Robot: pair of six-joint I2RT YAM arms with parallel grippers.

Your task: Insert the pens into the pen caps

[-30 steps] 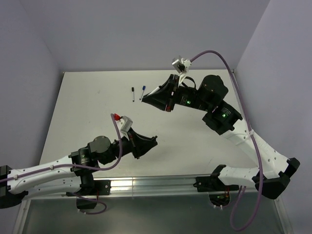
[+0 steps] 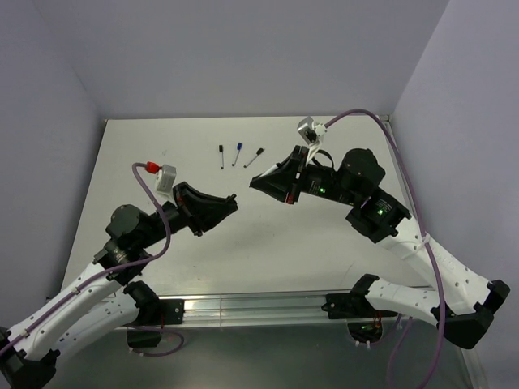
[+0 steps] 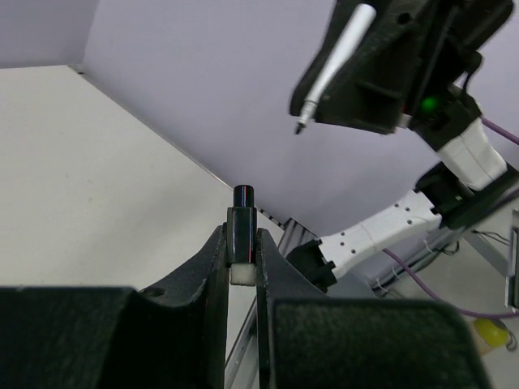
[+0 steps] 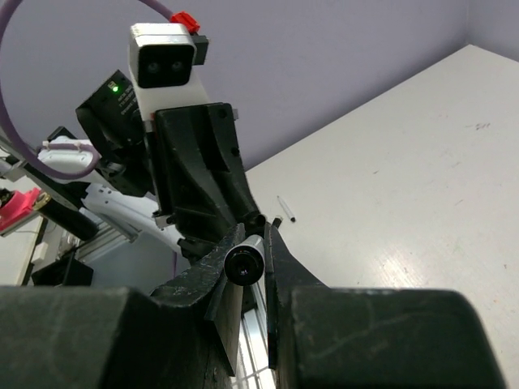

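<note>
My left gripper [image 2: 232,202] is shut on a black pen cap [image 3: 242,217]. In the left wrist view the cap points away from the camera, its pale end toward me. My right gripper [image 2: 261,181] is shut on a white pen [image 3: 339,58] with a dark tip, seen as a slanted barrel in the left wrist view. In the right wrist view the pen [image 4: 246,263] shows end-on between the fingers. Pen and cap hang apart above the table, and from the top the two grippers face each other with a gap between.
Three more markers lie on the far part of the table: a black-capped one [image 2: 221,156], a blue-capped one [image 2: 238,154] and another dark-capped one [image 2: 254,157]. Bare white table [image 2: 243,251] lies in front of them. Grey walls enclose the back and sides.
My left gripper has gone up and left in the top view, away from the front edge. The right gripper has shifted slightly down and right, uncovering the third marker.
</note>
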